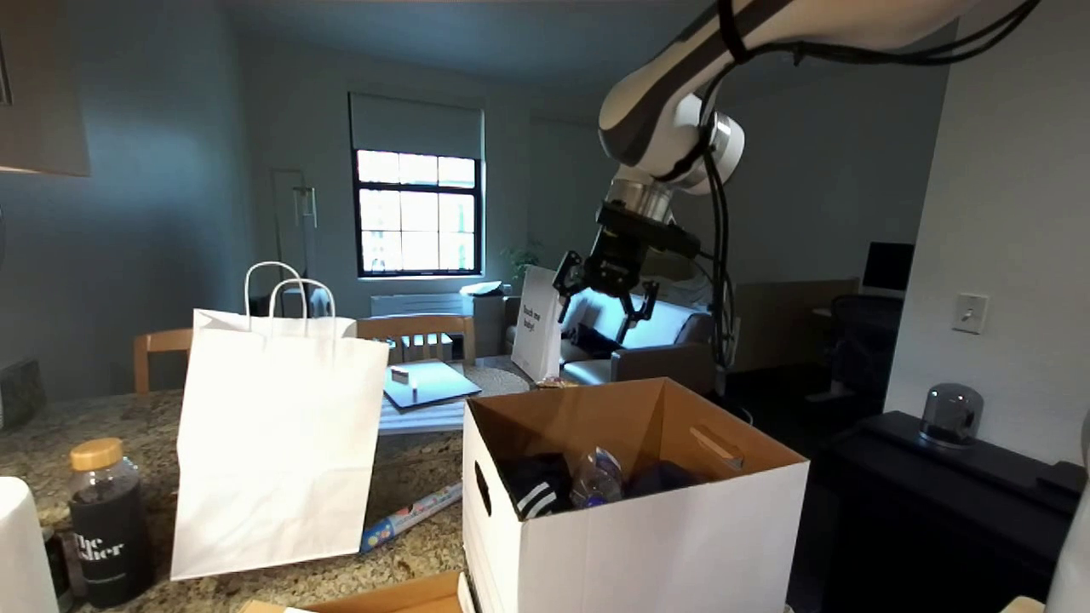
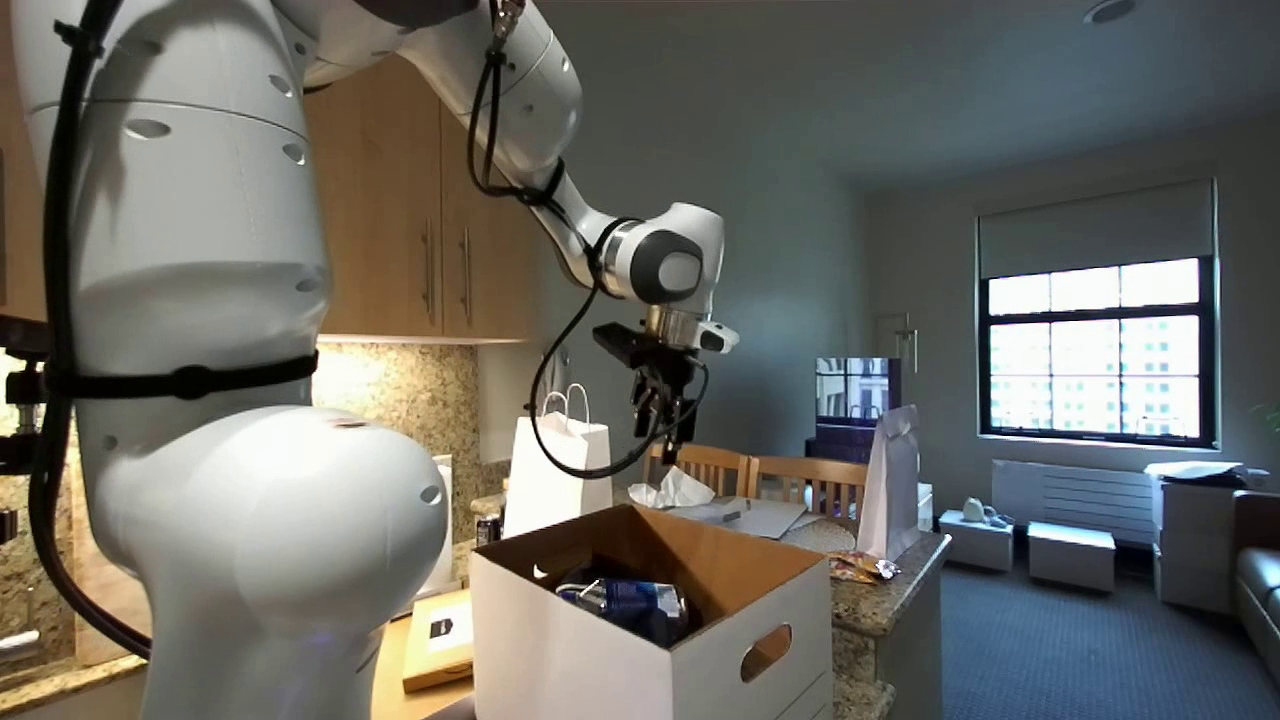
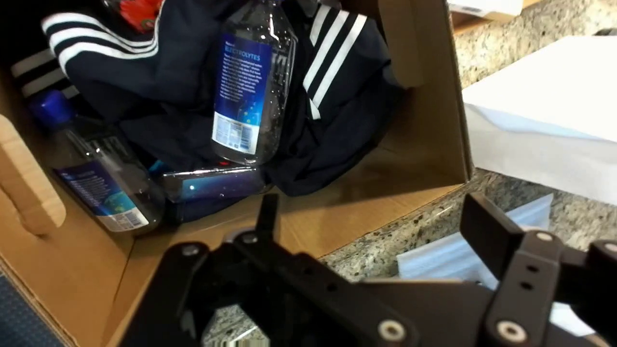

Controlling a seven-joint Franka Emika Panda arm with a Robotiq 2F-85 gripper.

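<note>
My gripper is open and empty, its fingers spread well apart above the far side of the white cardboard box. In the wrist view, the box's brown inside holds dark clothing with white stripes. A clear bottle with a blue label lies on top of the clothing. Another bottle with a blue cap leans by the wall with the handle hole, and part of a third bottle shows between them. Something red peeks out at the top edge.
A white paper bag with handles stands on the granite counter left of the box. Near it are a dark bottle with a wooden lid and a blue tube. A smaller white bag stands behind the box.
</note>
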